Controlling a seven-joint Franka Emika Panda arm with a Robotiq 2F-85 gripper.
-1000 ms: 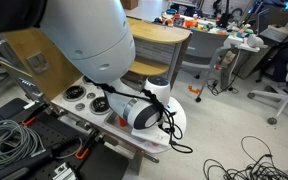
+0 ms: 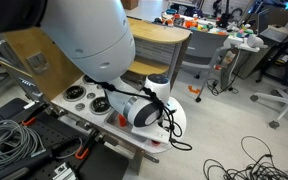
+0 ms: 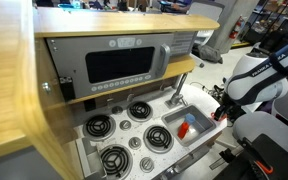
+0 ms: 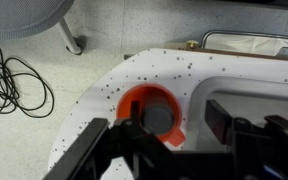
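A red-orange cup (image 4: 124, 104) stands on the white speckled counter in the wrist view, near its rounded end. Inside its rim shows a dark, round shape (image 4: 159, 118); what that is, I cannot tell. My gripper is directly over the cup, fingers part open. One black fingertip (image 4: 135, 110) overlaps the cup's interior, while the other fingertip (image 4: 217, 114) is to the right, over the sink's edge. No grasp on the cup shows. In exterior view 2 the gripper (image 3: 222, 112) is low at the counter's right end, with the arm hiding part of it.
The sink (image 3: 165, 131) lies beside the cup, with an orange-and-blue object (image 3: 184, 129) in it. A stove top (image 3: 130, 137) and a microwave (image 3: 119, 76) are farther left. Cables (image 4: 6, 84) lie on the floor beyond the counter's end.
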